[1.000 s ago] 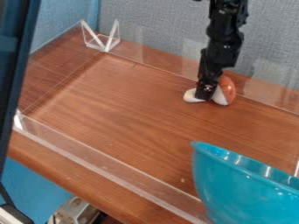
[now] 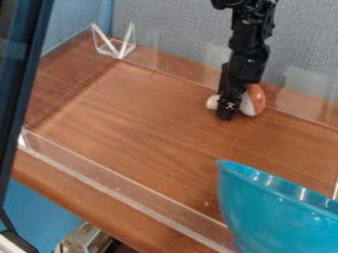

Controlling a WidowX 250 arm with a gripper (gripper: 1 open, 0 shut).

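My black gripper (image 2: 228, 102) reaches down from the top to a small object near the back wall, on the wooden surface (image 2: 132, 128). The object has a reddish-orange rounded part (image 2: 256, 97) on the right and pale white parts low down on both sides of my fingers. The fingertips sit over and around it, partly hiding it. The gripper is open by the look of its spread, though the tips are hard to make out.
A turquoise bowl (image 2: 271, 212) fills the lower right. A clear triangular bracket (image 2: 115, 44) stands at the back left. Clear panels edge the wooden surface, whose middle and left are free.
My gripper has shifted slightly down and to the left over the object, which has stayed in nearly the same place.
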